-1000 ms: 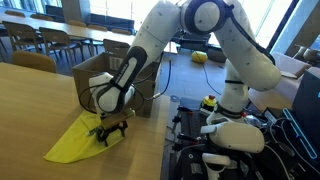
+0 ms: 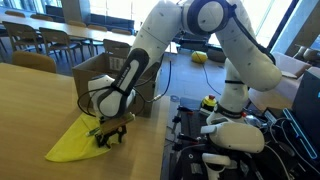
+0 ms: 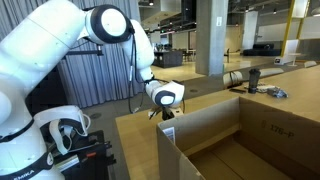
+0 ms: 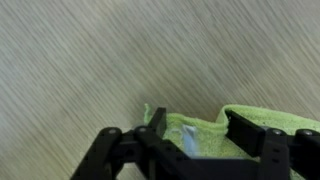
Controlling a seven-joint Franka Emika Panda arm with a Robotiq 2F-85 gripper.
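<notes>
A yellow-green cloth (image 2: 75, 145) lies spread on the wooden table, its far part hidden behind my arm. My gripper (image 2: 112, 137) points down at the cloth's near right edge. In the wrist view the gripper has its dark fingers apart, with a raised fold of the cloth (image 4: 205, 128) showing between them. Whether both fingers touch the fold cannot be made out. Exterior view 2 shows the arm's white wrist over the table, with the fingertips (image 3: 160, 115) small and the cloth hardly visible.
An open cardboard box (image 3: 240, 140) stands on the table beside the arm. Bare tabletop (image 2: 30, 105) lies left of the cloth. Chairs and tables (image 2: 50, 35) are in the background.
The gripper has shifted only slightly, and its fingers at the cloth's edge look a little different. The spread cloth stays in about the same place.
</notes>
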